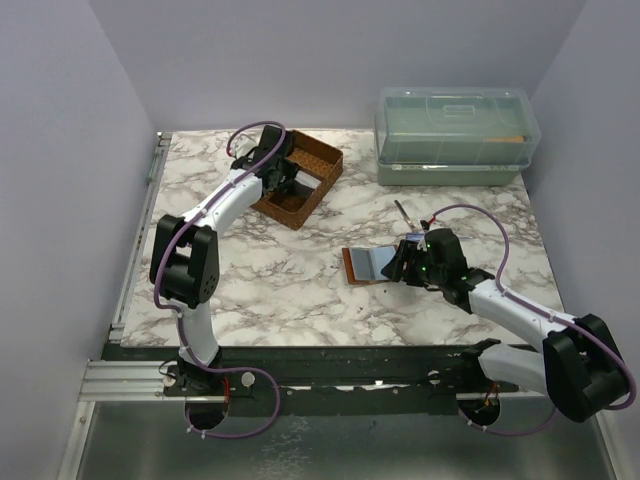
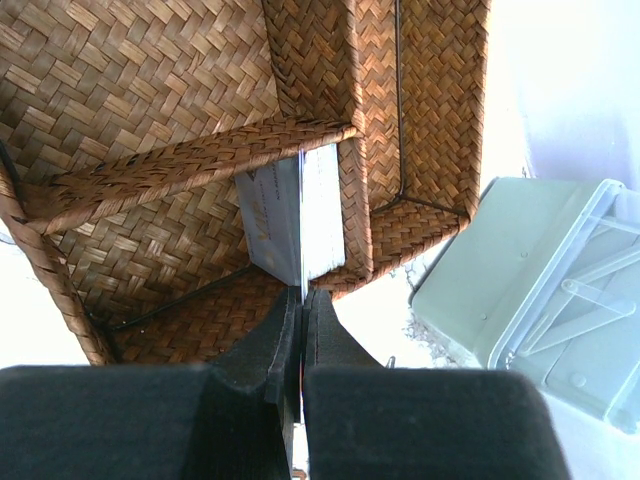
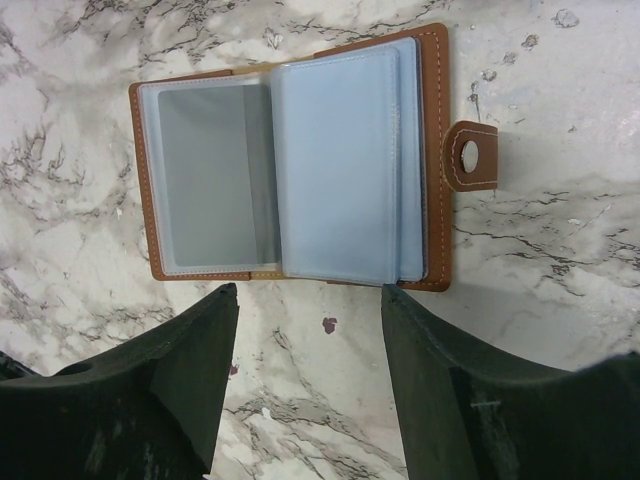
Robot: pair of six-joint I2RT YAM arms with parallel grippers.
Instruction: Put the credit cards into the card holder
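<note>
The open brown card holder (image 3: 340, 160) with pale sleeves lies on the marble in the right wrist view. My right gripper stands open over its near edge, nothing seen between the fingers. In the left wrist view my left gripper is shut on what looks like a thin card (image 2: 300, 230), seen edge-on, above a woven basket (image 2: 160, 210). More white cards (image 2: 268, 215) stand in one of the basket's compartments. In the top view the left gripper (image 1: 290, 172) is over that basket at the back left.
A lidded clear-green box (image 1: 455, 135) fills the back right. A pen-like stick (image 1: 400, 210) and a blue object (image 1: 414, 236) lie beside the right gripper, partly hidden by it. The front middle of the table is clear.
</note>
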